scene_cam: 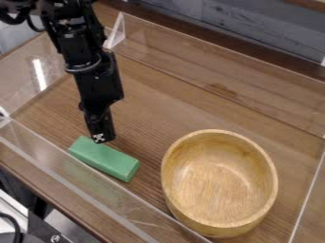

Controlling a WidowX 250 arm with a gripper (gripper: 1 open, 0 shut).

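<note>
A green rectangular block (pixel 105 159) lies flat on the wooden surface at the lower left. Just above its far-left part is my black gripper (pixel 98 133), angled down with its tips low; it looks shut, and I see nothing held in it. A round tan wooden bowl (pixel 219 185) sits to the right of the block.
Clear plastic walls edge the wooden surface (pixel 191 81) along the front left and at the sides. The middle and back of the surface are clear. A dark cable shows at the bottom left corner, outside the wall.
</note>
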